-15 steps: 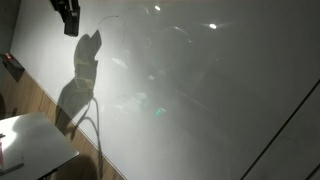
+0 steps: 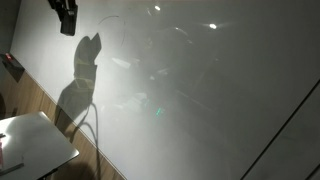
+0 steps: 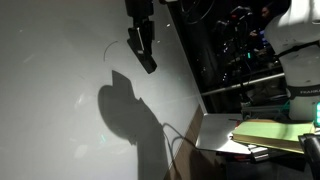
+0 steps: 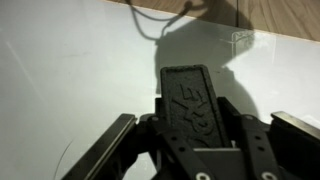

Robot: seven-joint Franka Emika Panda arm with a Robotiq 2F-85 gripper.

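Observation:
A dark block with raised lettering, looking like a whiteboard eraser [image 4: 193, 105], is gripped by my gripper, its fingers on either side of it. Behind it spreads a large white board [image 4: 75, 75], carrying a thin dark curved line [image 4: 63, 157]. Exterior view 1 has the gripper [image 2: 67, 22] at the top left, over the board. In exterior view 2 the gripper [image 3: 141, 45] hangs at the top centre and casts a big shadow. Whether the block touches the board cannot be told.
Small green marks [image 2: 159, 112] show on the board. A wooden floor strip [image 2: 38, 100] borders it, and a small white table [image 2: 38, 145] stands at lower left. In exterior view 2, a green-topped box [image 3: 270, 131] sits by the robot base. Most of the board is clear.
Hardly anything differs: the gripper and its shadow in exterior view 1 have shifted very slightly left. The board and table look the same.

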